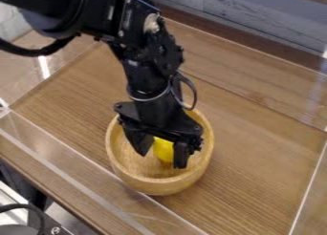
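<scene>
My black gripper (159, 141) reaches down into a round wooden bowl (160, 181) on the wooden table (255, 162). Its two fingers sit on either side of a yellow object (163, 151) lying in the bowl, which the gripper partly covers. Whether the fingers touch it is hard to tell.
A pale panelled wall (243, 19) runs along the back. The table to the right of the bowl is clear. A black cable shows at the bottom left, near the table's front edge.
</scene>
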